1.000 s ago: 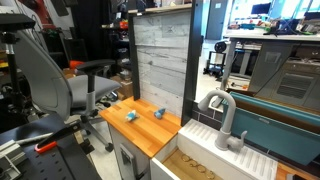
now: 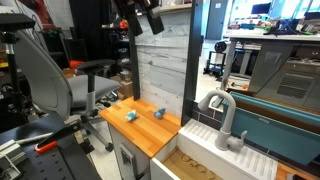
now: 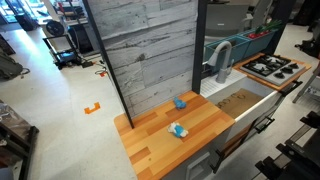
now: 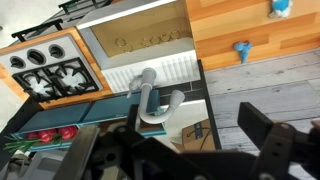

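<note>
My gripper stands open, its two dark fingers wide apart in the wrist view with nothing between them. It hangs high over the counter at the top of exterior view 1. On the wooden counter (image 3: 165,150) lies a small blue object (image 3: 180,103), near the whitewashed plank wall. A second small object, blue and white (image 3: 178,130), lies on the same wood nearer the counter's front. Both also show in exterior view 1, where the blue one (image 2: 159,113) is right of the blue-white one (image 2: 131,116). Neither touches the gripper.
A grey faucet (image 2: 229,120) rises behind a white-walled compartment with a wooden floor (image 2: 195,165). The stove (image 3: 272,67) is farther along the counter. A plank wall (image 2: 163,62) backs the wooden part. Bare wood surrounds the small objects.
The arm and gripper have come into exterior view 1 from the upper left, moving right to a place above the counter. The two small objects have not moved.
</note>
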